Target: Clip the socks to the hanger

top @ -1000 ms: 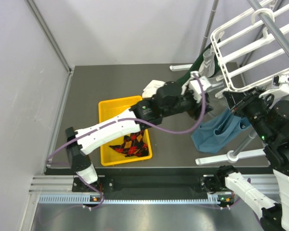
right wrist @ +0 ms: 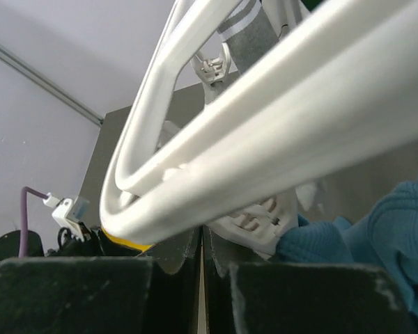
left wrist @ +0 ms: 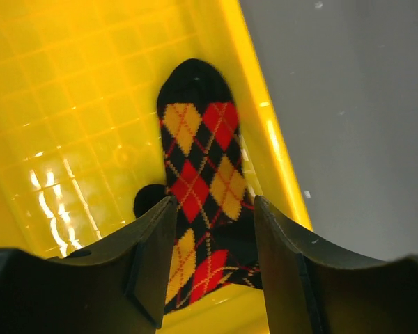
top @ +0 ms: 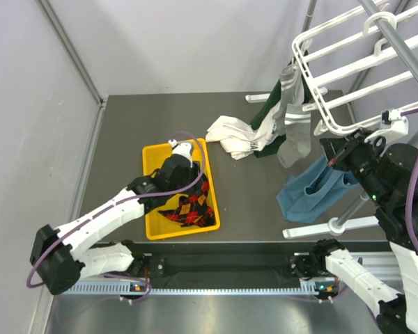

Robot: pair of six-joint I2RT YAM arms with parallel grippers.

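Note:
Black socks with red and yellow argyle (top: 192, 207) lie in the yellow tray (top: 153, 223). My left gripper hangs over them, part open, with the sock (left wrist: 198, 153) below between its fingertips. The white hanger rack (top: 348, 129) is at the upper right, with grey striped socks (top: 292, 132) hanging from it. My right gripper (top: 334, 156) is at the rack's front bar, shut with nothing seen between its fingers; in the right wrist view the rack fills much of the picture above it.
A cream cloth (top: 230, 136) and a dark green cloth lie at the back centre. A blue cloth (top: 306, 191) lies below the rack. The grey table is clear left of the tray. Metal poles stand at the right.
My left arm has swung left from beside the rack to over the yellow tray. The rack and hanging socks have shifted slightly left; my right arm is nearly still.

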